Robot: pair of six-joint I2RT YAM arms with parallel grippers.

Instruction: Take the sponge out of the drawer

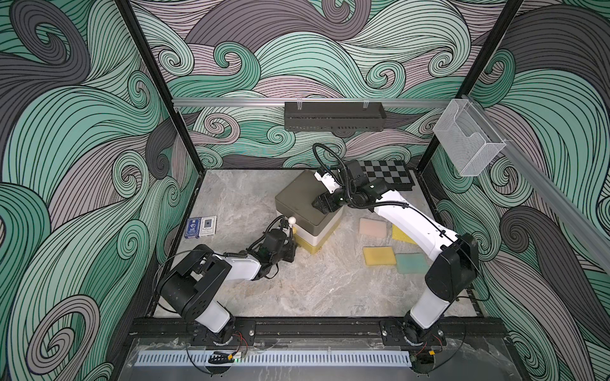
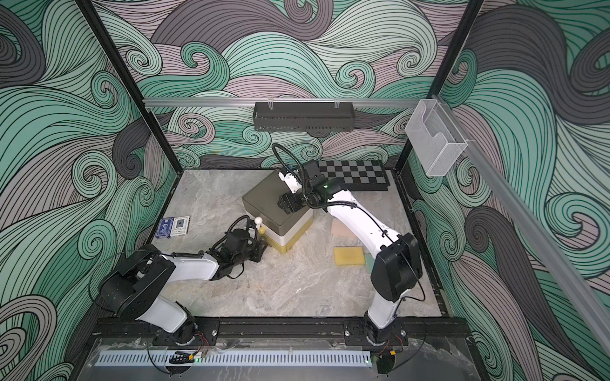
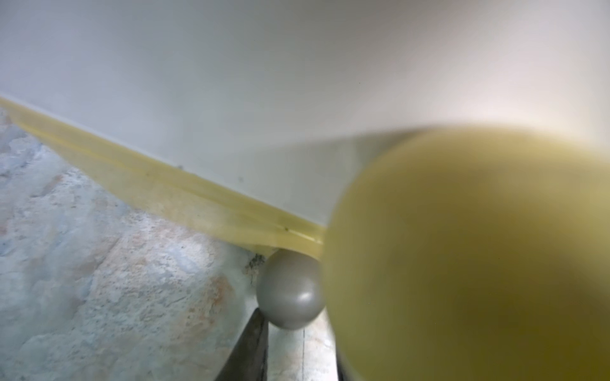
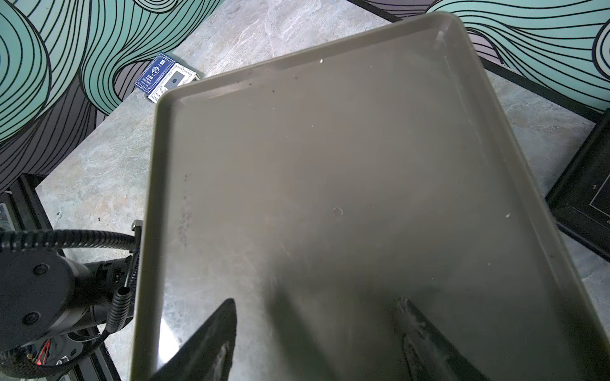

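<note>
The drawer box, with a grey-brown top (image 1: 298, 193), a white tier and a yellow tier (image 1: 308, 244), stands mid-table, its drawers apparently closed; no sponge inside it shows. Its knobs face my left arm: a yellow knob (image 3: 470, 254) looms large and blurred in the left wrist view, with a grey knob (image 3: 290, 289) lower beyond it. My left gripper is part open, its fingertips close to the grey knob; one finger is mostly hidden behind the yellow knob. Over the box top my right gripper stands open, nothing between its fingers.
Several sponges lie on the right side, among them a yellow sponge (image 1: 379, 256), a pink sponge (image 1: 373, 228) and a green sponge (image 1: 411, 263). A chessboard (image 1: 385, 172) is at the back right, a card box (image 1: 200, 226) at the left. The front middle is free.
</note>
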